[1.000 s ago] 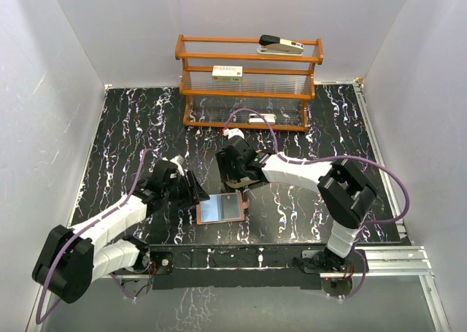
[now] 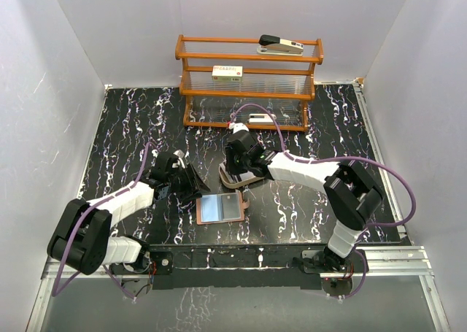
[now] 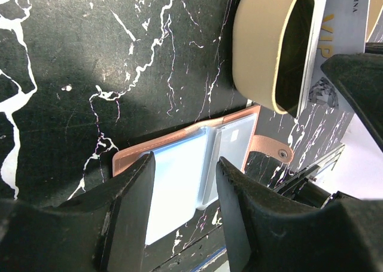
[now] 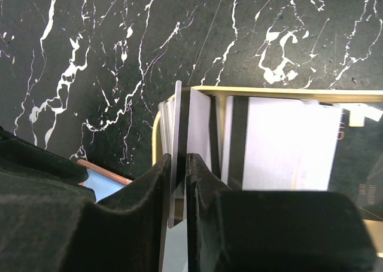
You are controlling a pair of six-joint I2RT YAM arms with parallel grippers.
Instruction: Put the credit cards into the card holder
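The brown-edged card holder (image 2: 221, 208) lies flat with its clear sleeves facing up, pale blue on the left, grey on the right. Over its upper left edge hangs my left gripper, open, nothing between its fingers. Just behind the holder stands a tan box (image 3: 263, 51) of cards. A silver VIP card (image 3: 341, 39) rises from it beside a finger of my right gripper. In the right wrist view, that gripper's fingertips are close together around an upright card (image 4: 181, 125) at the box's left end; whether they press on it is unclear.
More white cards (image 4: 290, 140) lie in the box. A wooden rack (image 2: 248, 73) with a stapler (image 2: 280, 45) and a small carton (image 2: 227, 74) stands at the back. The holder's strap (image 3: 272, 147) sticks out under the box. Black marble is clear at the right.
My left gripper has moved toward the back and slightly down. My right gripper has shifted slightly right above the box, exposing more of the box. The holder stays in place.
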